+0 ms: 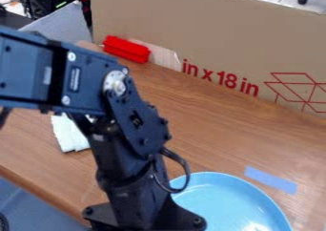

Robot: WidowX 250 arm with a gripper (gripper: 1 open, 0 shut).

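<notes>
A black robot arm [121, 158] fills the left and centre of the camera view, leaning up and back toward the far left; its gripper runs off the lower edge of the view, so its fingers do not show. A white folded cloth [68, 135] lies on the wooden table, partly covered by the arm. A light blue plate [235, 206] sits at the lower right, partly behind the arm's gripper end. A red object [126, 49] lies at the back near the cardboard.
A large cardboard sheet [216, 34] stands along the back. A strip of blue tape [270, 179] is on the table [223, 130] above the plate. The right middle of the table is clear.
</notes>
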